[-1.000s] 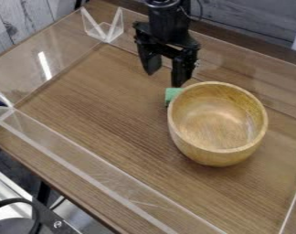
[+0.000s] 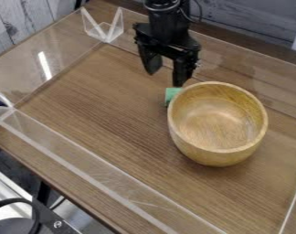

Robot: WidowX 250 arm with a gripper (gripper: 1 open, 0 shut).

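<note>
The black gripper point(image 2: 168, 60) hangs at the top centre over the wooden table, its two dark fingers spread open. Just below it a small green object point(image 2: 173, 94) lies beside a large round wooden bowl point(image 2: 216, 123), partly hidden by the bowl's left rim. The bowl looks empty.
A clear angular plastic piece point(image 2: 104, 26) stands at the top left. The left and lower parts of the wooden table point(image 2: 89, 137) are bare. Black cables run at the bottom left corner.
The gripper has shifted very slightly above the green object. The bowl and the green object look unmoved.
</note>
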